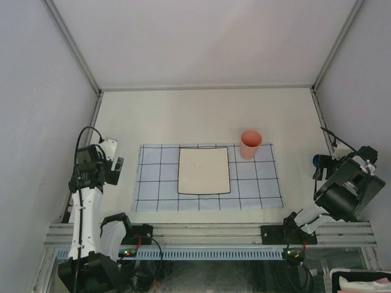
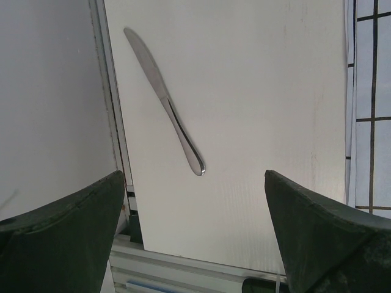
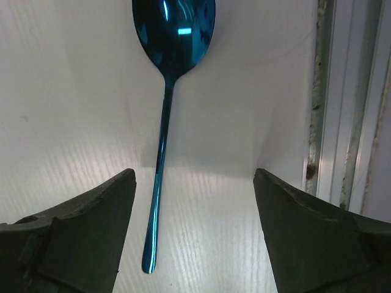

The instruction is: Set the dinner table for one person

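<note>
A blue metallic spoon (image 3: 164, 128) lies flat on the table, its bowl away from the right gripper. The fingers stand apart on either side of the spoon's handle, which is nearer the left finger (image 3: 104, 213); nothing is gripped. In the left wrist view a silver knife (image 2: 165, 101) rests on the bare table, beyond the left gripper, which is open and empty. A square cream plate (image 1: 204, 171) sits on the white gridded placemat (image 1: 157, 177). The pink cup (image 1: 250, 144) stands at the mat's upper right.
Metal rails border the table, one close by the spoon on the right (image 3: 336, 104) and another along the left side (image 2: 110, 85). Bare table (image 1: 195, 116) lies behind the placemat.
</note>
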